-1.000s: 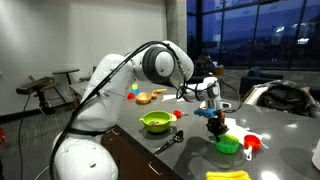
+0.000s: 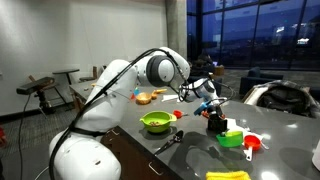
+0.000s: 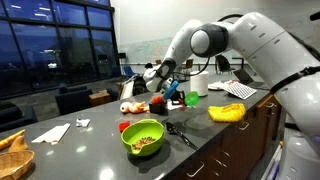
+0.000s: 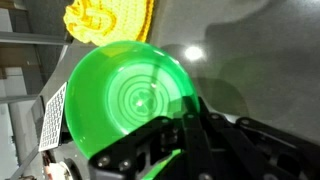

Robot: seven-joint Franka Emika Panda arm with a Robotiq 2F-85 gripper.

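Observation:
A green bowl (image 4: 135,95) fills the left half of the wrist view, its open inside turned to the camera. My gripper is shut on its near rim, with the black fingers at the wall's right edge. In exterior view 1 the bowl (image 2: 231,138) hangs tilted below the gripper (image 2: 219,126), seemingly just above the table; the exact gap cannot be told. From the other side the bowl (image 3: 190,99) shows small, beside the gripper. No contents show inside it.
A yellow cloth (image 2: 228,175) lies near the front edge. Beside the held bowl is a red cup (image 2: 252,143). A lighter green bowl with items in it (image 3: 144,138) and a black utensil (image 3: 181,135) lie towards the arm's base. Bare table (image 3: 75,150) spreads to the left.
The green bowl has risen a little off its earlier spot and tipped. My gripper has moved up slightly with it. The other objects have not moved.

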